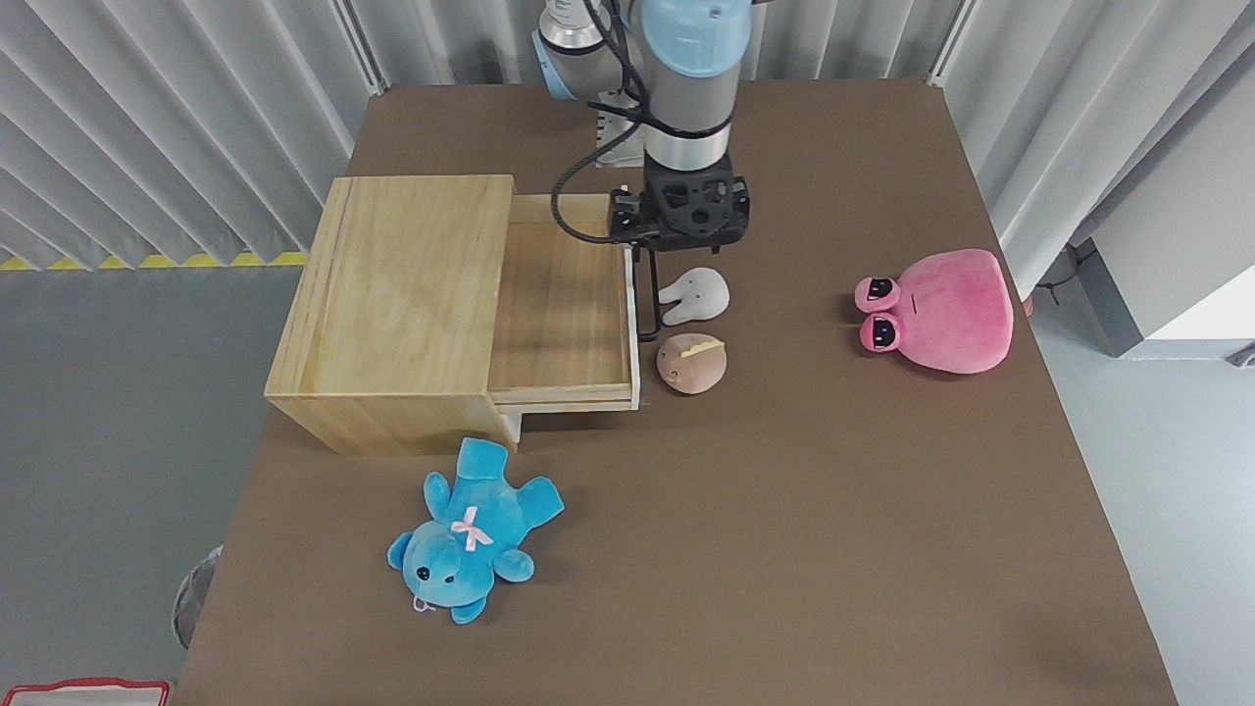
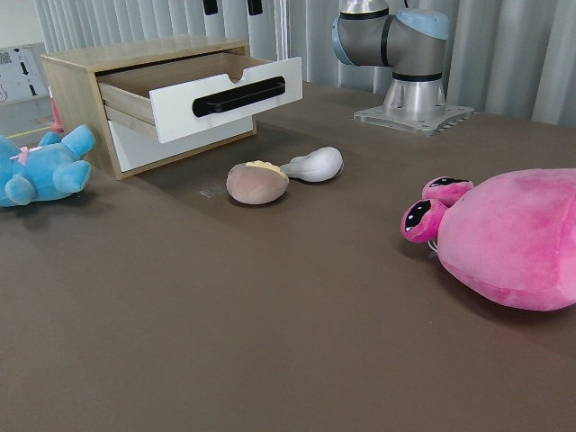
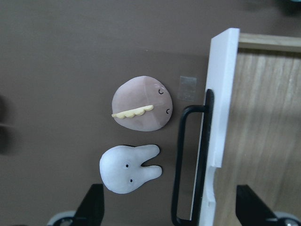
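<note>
The gripper is high above the pulled-out, empty drawer (image 1: pixel 562 306) and its black handle (image 3: pixel 204 146), fingers spread wide with nothing between them in the wrist view. In that view it looks down on a white bunny plush (image 3: pixel 123 169) and a round beige plush (image 3: pixel 141 113) with a pale yellow ridge, both on the table just outside the drawer front. In the left view only the fingertips show at the top edge, above the wooden cabinet (image 2: pixel 144 49).
A blue bear plush (image 1: pixel 482 529) lies in front of the cabinet. A pink plush (image 1: pixel 953 312) sits at the right of the table (image 1: pixel 824 529). The front and right foreground of the table are mostly clear.
</note>
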